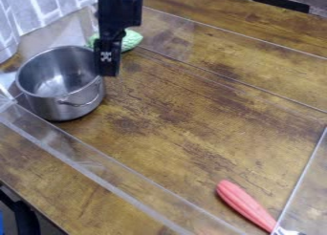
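My gripper [110, 55] hangs pointing down over the rear right rim of a steel pot [71, 100] at the left of the camera view. Behind the gripper lies a pale green object [134, 38], partly hidden by it. Whether anything is between the fingers is hard to make out. A pink-red handled utensil [243, 202] lies at the bottom right, its far end cut off by the frame edge.
The wooden table [205, 115] is otherwise clear across its middle and right. Clear plastic walls run along the left, front and right. A pale crumpled sheet [26, 14] is at the back left.
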